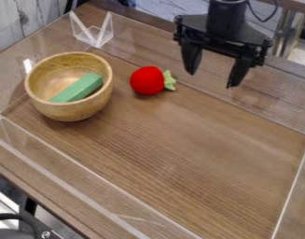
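My black gripper (219, 58) hangs at the top right over the wooden table (180, 168), its two fingers spread apart with nothing seen between them. Left of it and lower, a red round object (147, 80) with a green leafy part lies on the table. A wooden bowl (52, 110) on the left holds a green oblong object (77, 86).
A clear plastic item (92, 30) stands at the back left. The middle, right and front of the table are clear. A dark cable or part shows at the bottom left corner.
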